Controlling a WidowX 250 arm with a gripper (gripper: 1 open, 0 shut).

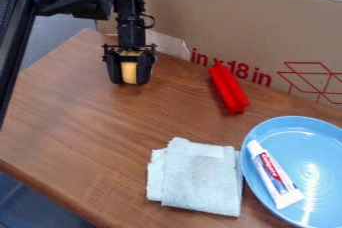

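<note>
My black gripper [130, 70] is low at the back left of the wooden table, around a yellow object [130, 72] that sits between its fingers and is mostly hidden by them. Whether the fingers press on it is unclear. A red elongated object [229, 89] lies to the right, near the cardboard. A folded pale cloth [195, 176] lies at the front, beside a blue plate [315, 152] with a toothpaste tube [273, 174] on it.
A cardboard wall [241, 22] with red printing stands along the back of the table [80, 132]. The middle and left front of the table are clear. The table's edge runs along the lower left.
</note>
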